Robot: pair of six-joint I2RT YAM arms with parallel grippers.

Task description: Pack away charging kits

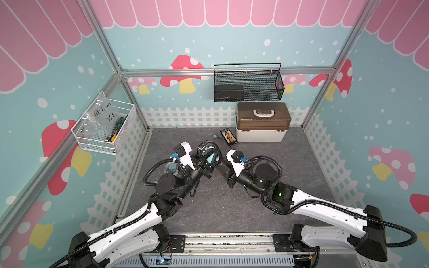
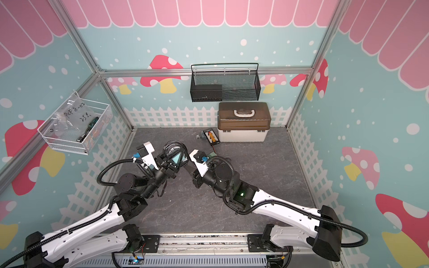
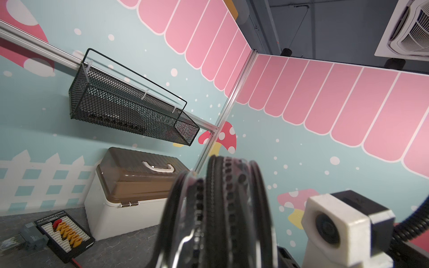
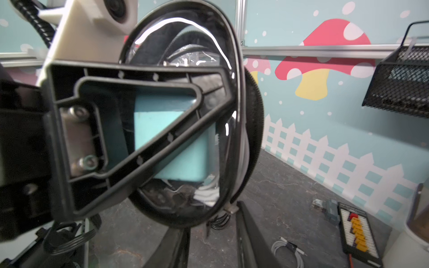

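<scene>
In the middle, my left gripper (image 1: 205, 163) is shut on a round black charging kit case (image 1: 207, 147) with a clear window and pale blue piece inside, held up above the floor. My right gripper is just to its right, fingers apart at the case's lower edge, near a small zipper pull. Coiled white cable (image 4: 288, 250) and dark cable (image 4: 219, 221) lie on the floor beyond.
A brown-lidded toolbox (image 1: 261, 129) stands at the back right, below a black mesh basket (image 1: 263, 91). A device with yellow pieces (image 1: 228, 136) lies beside the toolbox. A white wire basket (image 1: 96, 145) hangs left. The front floor is clear.
</scene>
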